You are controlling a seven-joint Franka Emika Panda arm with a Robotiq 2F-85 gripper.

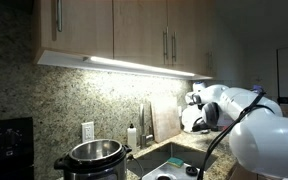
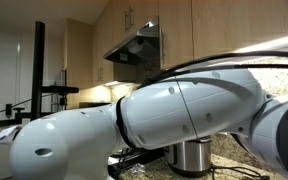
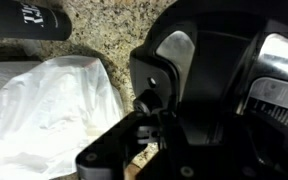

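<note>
My gripper fills the lower middle of the wrist view and is shut. Right in front of it is a large black object (image 3: pixel 209 75) with shiny silver panels. It overlaps the dark fingers, so I cannot tell what lies between them. Exterior view 1 has a dark shape (image 1: pixel 210 126) at the arm's end, above the counter past the sink. In exterior view 2 the white arm (image 2: pixel 189 95) crosses the picture, and the gripper cannot be made out there.
A crumpled white plastic bag (image 3: pixel 59 115) and a black bottle (image 3: pixel 34 20) lie left of the gripper on the speckled counter (image 3: pixel 99 30). A sink (image 1: pixel 164 157), a soap bottle (image 1: pixel 132 137) and a metal pot (image 1: pixel 96 158) stand nearer. Wooden cabinets (image 1: pixel 139 32) hang above.
</note>
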